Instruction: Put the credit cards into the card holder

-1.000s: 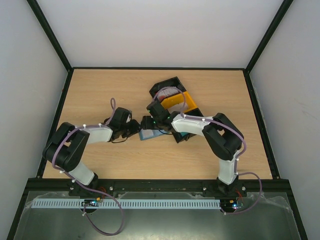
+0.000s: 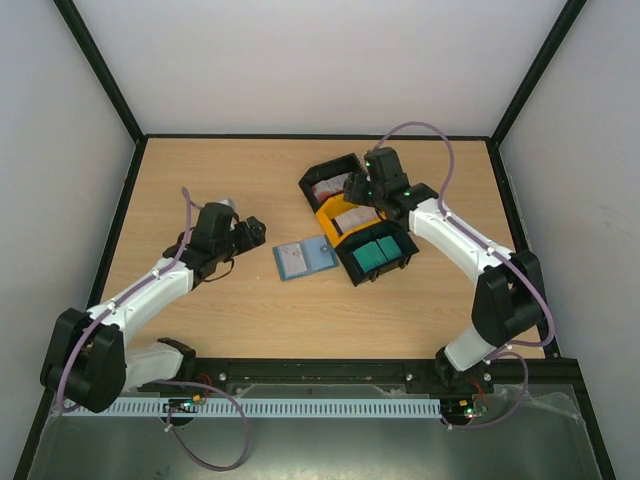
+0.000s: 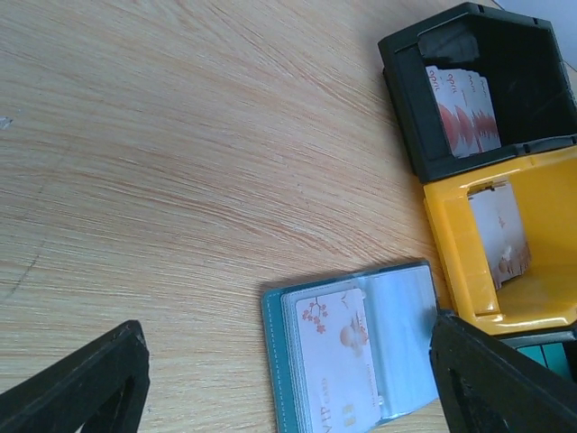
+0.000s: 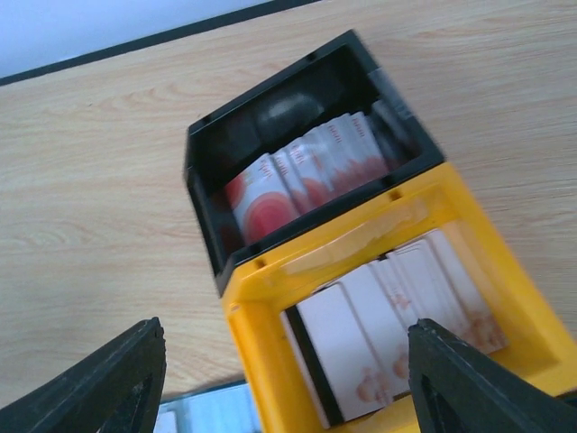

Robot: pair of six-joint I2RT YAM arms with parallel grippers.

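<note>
The blue card holder (image 2: 318, 255) lies at mid-table, a pale card (image 3: 335, 359) with a blossom print in its left pocket. My left gripper (image 2: 250, 232) is left of it, fingers apart, empty, with the holder between and beyond them in its wrist view. Cards sit in three bins: red-printed ones (image 4: 269, 194) in the black back bin, white ones (image 4: 356, 334) in the yellow middle bin, teal ones (image 2: 378, 252) in the black front bin. My right gripper (image 2: 357, 185) is open over the back and yellow bins, holding nothing.
The bins stand in a slanted row right of the holder. The table (image 2: 200, 160) is clear at the back left and along the front.
My right gripper has moved from over the holder up and right to above the bins. My left gripper has drawn back to the left, away from the holder.
</note>
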